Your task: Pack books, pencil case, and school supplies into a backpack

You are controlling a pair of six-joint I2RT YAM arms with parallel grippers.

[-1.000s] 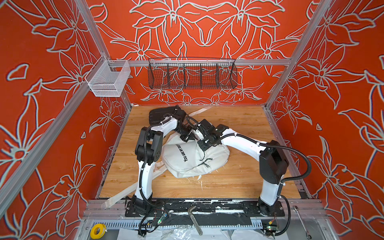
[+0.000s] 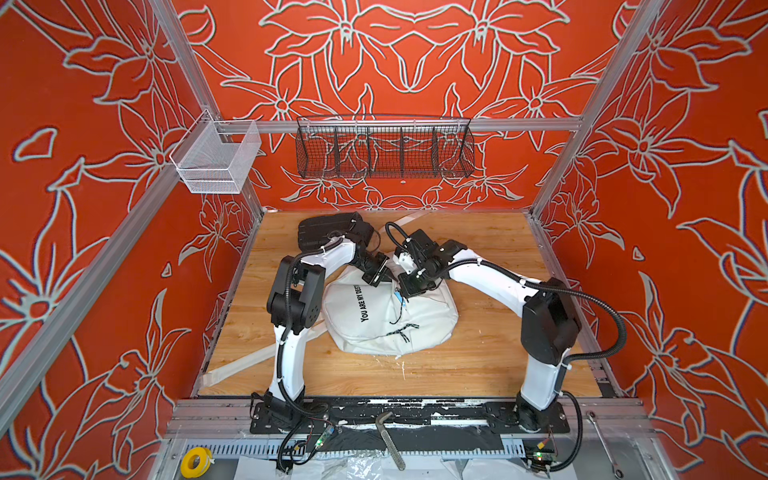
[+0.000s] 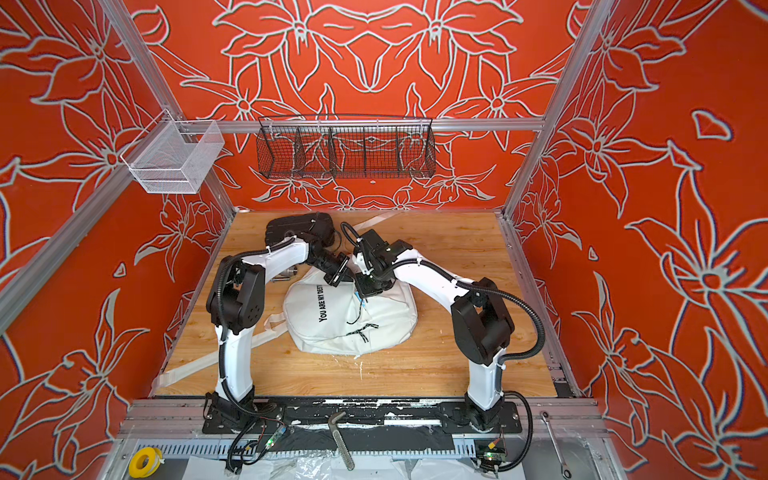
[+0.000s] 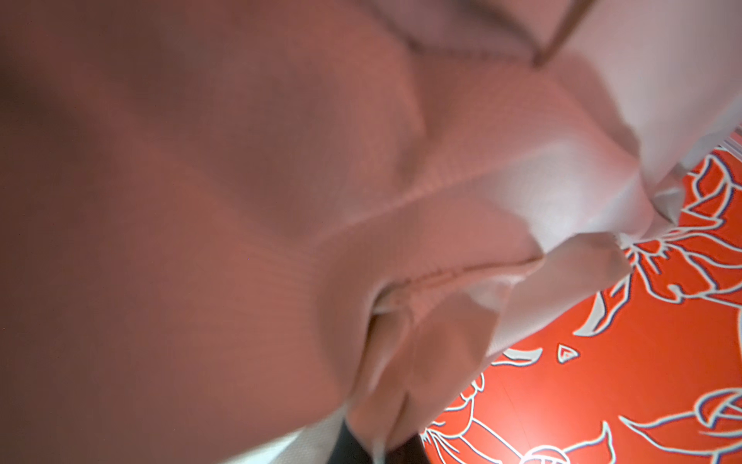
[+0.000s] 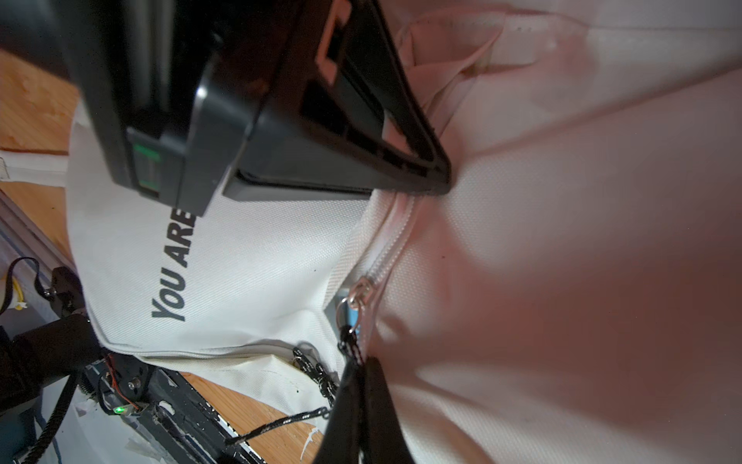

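Observation:
A white backpack (image 2: 376, 316) with black lettering lies on the table. My left gripper is shut on a fold of its white fabric beside the zipper. In the right wrist view the left gripper's black fingers (image 5: 425, 174) meet at that zipper edge. Close by, my right gripper is shut at the zipper pull (image 5: 361, 294); the pull's black cord is held between its fingertips. A bit of blue (image 5: 352, 317) shows beside the pull. What the backpack contains is hidden.
A black case (image 2: 324, 232) lies at the back left, behind the left arm. Pale straps (image 2: 256, 364) stretch across the wood. A black wire basket (image 2: 384, 152) and a white one (image 2: 216, 164) hang above. Table space at the right is clear.
My right gripper moved slightly to the right, uncovering the blue bit. The left gripper has barely moved, and the backpack has shifted a little.

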